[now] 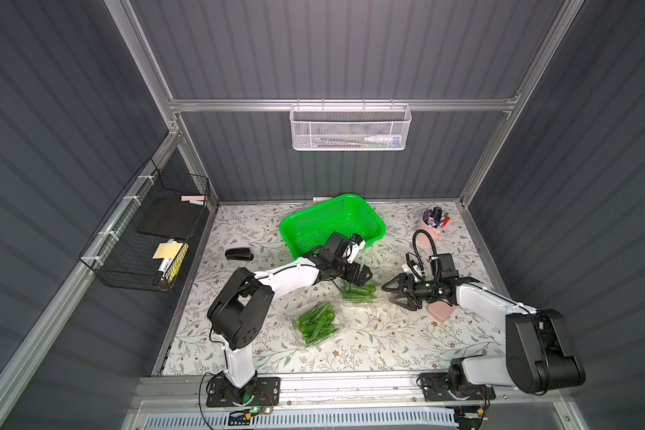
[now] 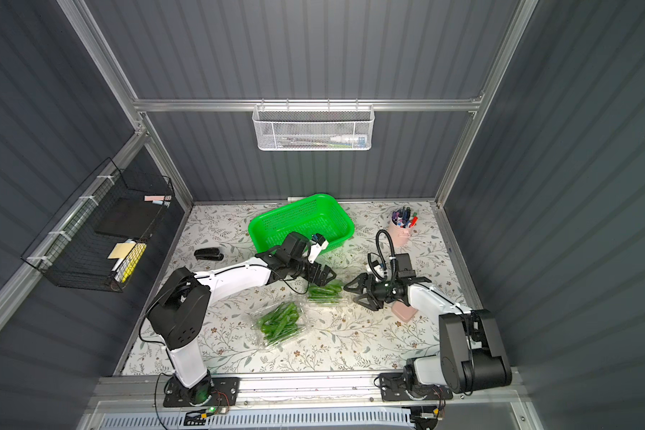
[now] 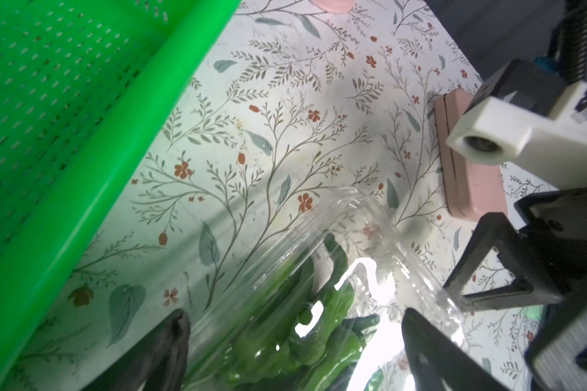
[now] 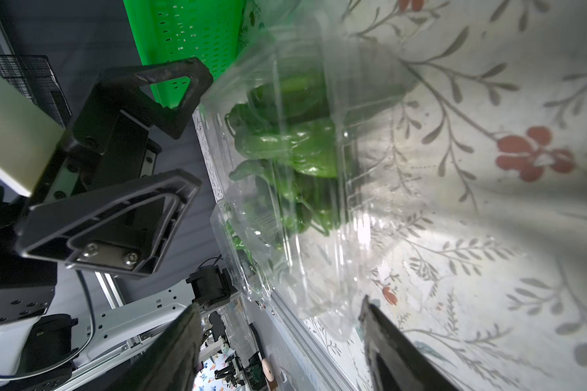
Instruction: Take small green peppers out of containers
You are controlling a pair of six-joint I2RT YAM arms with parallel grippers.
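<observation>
A clear plastic container of green peppers (image 1: 358, 292) (image 3: 313, 325) (image 4: 287, 146) sits on the floral table, beneath my left gripper (image 1: 357, 273), which is open over it. My right gripper (image 1: 400, 292) is just right of that container, its fingers apart and blurred in its wrist view, with no pepper seen between them. A second clear container of peppers (image 1: 318, 324) (image 2: 279, 324) lies nearer the front-left.
A green basket (image 1: 315, 222) stands behind the containers. A pink block (image 1: 440, 310) is by the right arm, a pen cup (image 2: 400, 233) at the back right, a black object (image 1: 238, 253) at the left.
</observation>
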